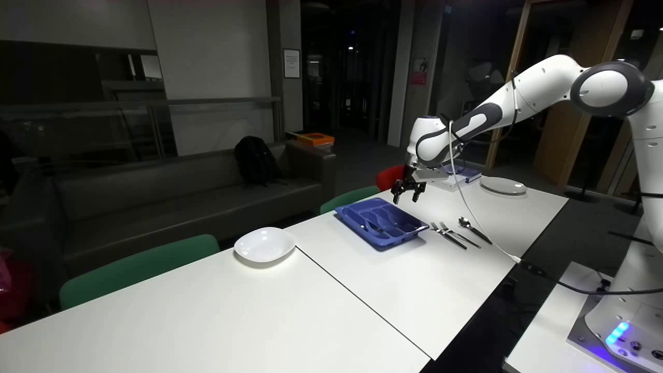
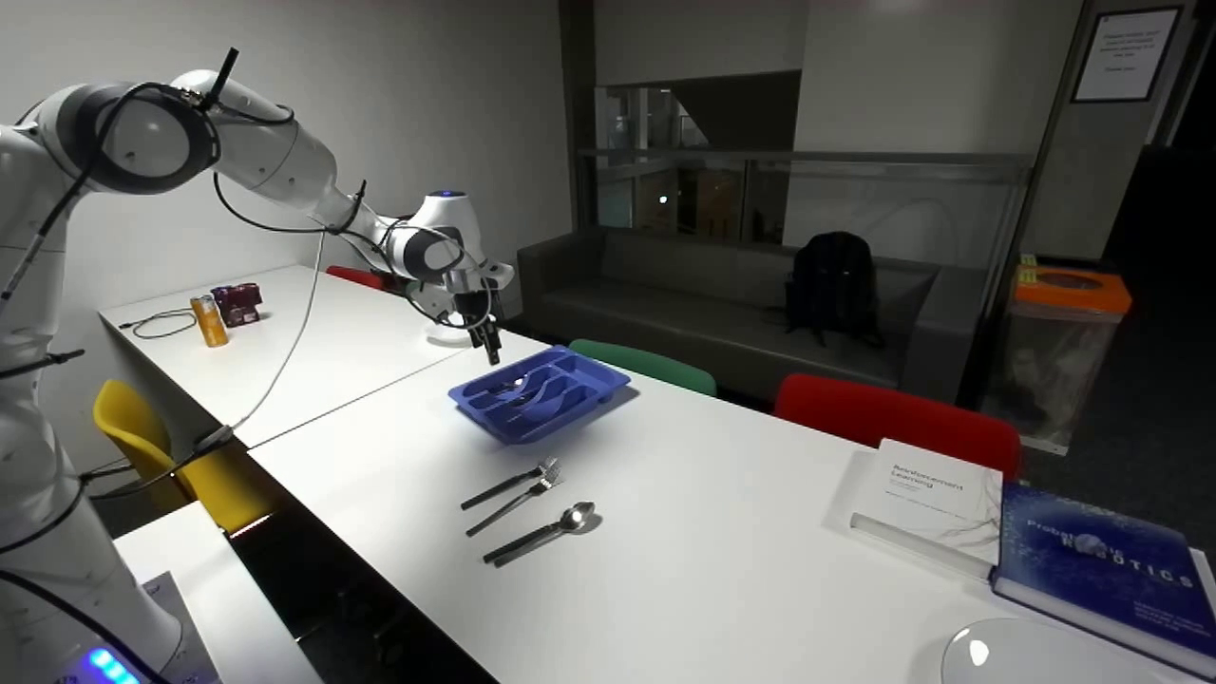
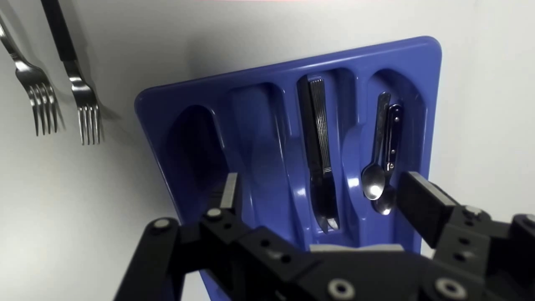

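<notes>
A blue cutlery tray (image 3: 296, 65) fills the middle of the wrist view. My gripper is above it, fingers spread wide and empty. Black-handled knives (image 3: 318, 150) lie in one slot, and two spoons (image 3: 373, 183) in the slot beside it; the two slots on the left look empty. Outside the tray, on the table, lie two forks (image 3: 87, 103). A spoon (image 2: 578, 515) with a dark handle rests near them, with another dark handle alongside. From exterior view 1, my gripper (image 1: 405, 196) hangs over the tray's far side, clear of it.
A white bowl (image 1: 264, 245) stands on the other table section. Books (image 2: 929, 502) and a pale plate (image 2: 1026, 655) occupy the far end. A can (image 2: 210, 321) stands by a dark red object (image 2: 237, 304). White tabletop around the tray is mostly bare.
</notes>
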